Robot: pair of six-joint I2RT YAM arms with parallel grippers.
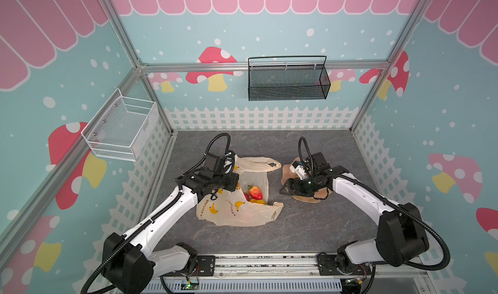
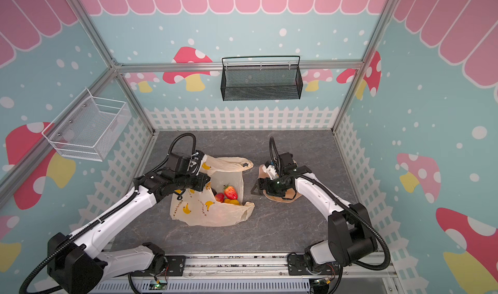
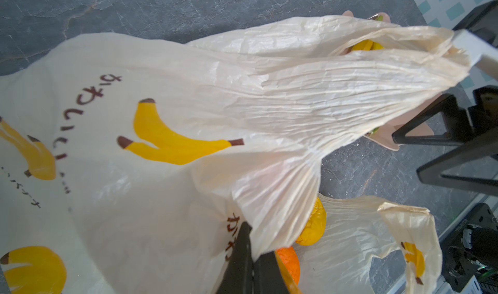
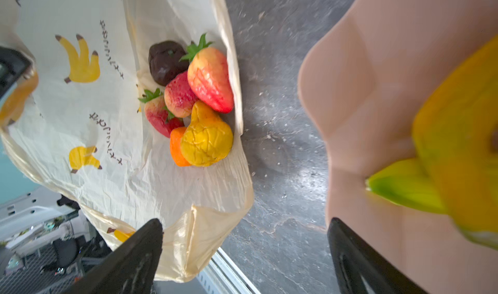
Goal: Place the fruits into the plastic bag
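The plastic bag (image 1: 223, 213) lies open at the table's middle-left. My left gripper is shut at its gathered edge, bag film at the fingertips. Inside the bag are strawberries (image 4: 210, 78), a yellow fruit (image 4: 206, 141), an orange fruit (image 4: 177, 147), a round red fruit (image 4: 179, 94) and a dark fruit (image 4: 166, 60). My right gripper stands open above the pink tray (image 4: 358, 55) and the gap beside it, nothing between its fingers. The tray holds a yellow banana (image 4: 451, 128), greenish at the tip.
A white wire basket (image 1: 119, 128) hangs on the left wall, a black one (image 1: 288, 84) on the back wall. Bare grey table (image 2: 321, 154) lies behind and to the right of the tray.
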